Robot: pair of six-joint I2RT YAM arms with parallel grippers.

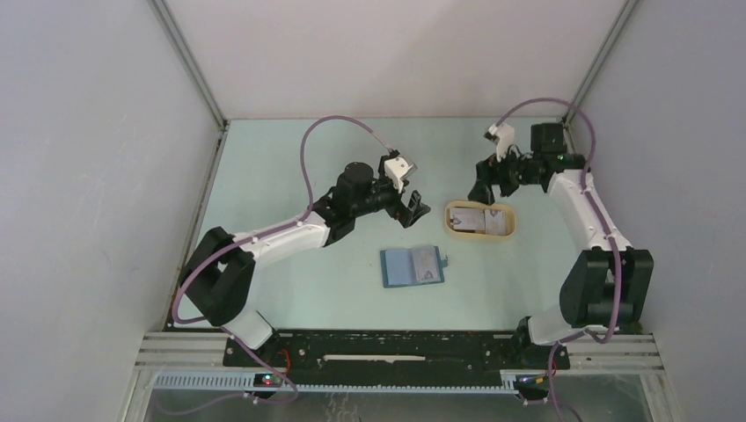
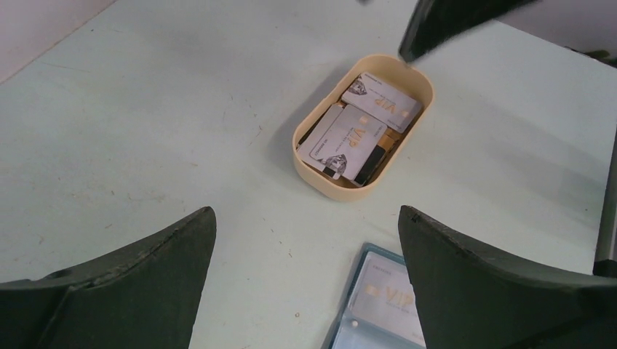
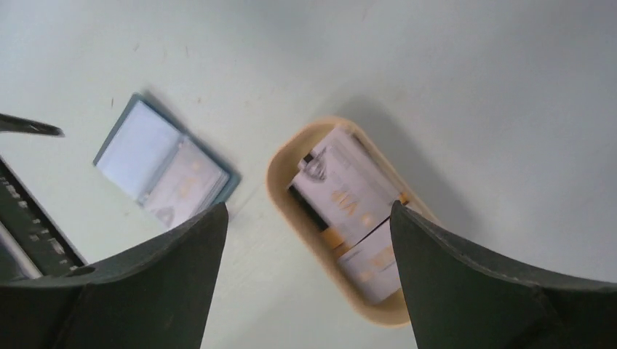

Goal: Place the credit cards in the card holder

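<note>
A beige oval tray (image 1: pixel 449 227) holds several VIP cards (image 2: pixel 348 138). Below it lies a blue card holder (image 1: pixel 398 267), with a VIP card (image 1: pixel 426 264) in its right half. My left gripper (image 1: pixel 411 208) hangs open to the left of the tray, empty, its fingers wide apart in the left wrist view. My right gripper (image 1: pixel 490 186) is open above the tray's back side, nothing between its fingers; its wrist view is blurred.
The pale table (image 1: pixel 264 158) is clear at the back left and around the holder. Walls border both sides, and the arms occupy the left, middle and right.
</note>
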